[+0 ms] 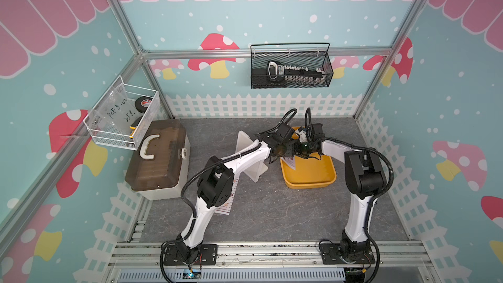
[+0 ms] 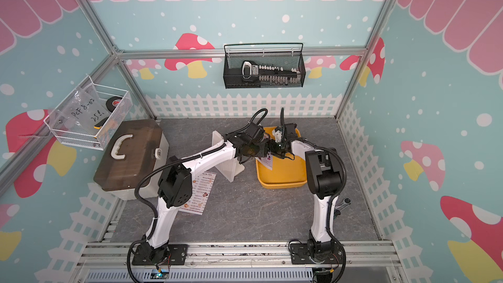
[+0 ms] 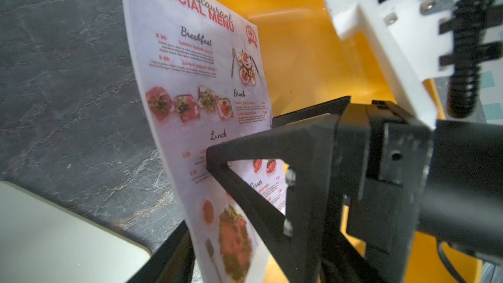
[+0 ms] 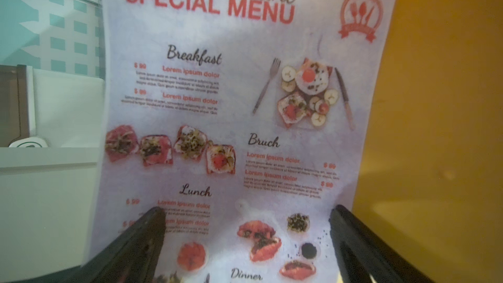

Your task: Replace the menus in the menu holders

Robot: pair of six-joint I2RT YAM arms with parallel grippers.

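A printed "Special Menu" sheet (image 3: 193, 73) stands on edge at the yellow tray's left side, slightly curved. My left gripper is partly open, its blurred fingers apart on either side of the sheet's lower part; contact cannot be told. My right gripper is open, with the same menu (image 4: 298, 141) filling the view beyond its spread fingers (image 4: 133, 246). In the left wrist view, one right fingertip overlaps the sheet. A white menu holder (image 1: 243, 144) stands left of the tray, partly behind the left arm. Another menu (image 2: 199, 194) lies flat on the table.
The yellow tray (image 1: 309, 184) sits below both grippers, which are close together. A brown-lidded box (image 1: 162, 165) occupies the left side. A black wire basket (image 1: 291, 79) hangs on the back wall. The front middle of the table is clear.
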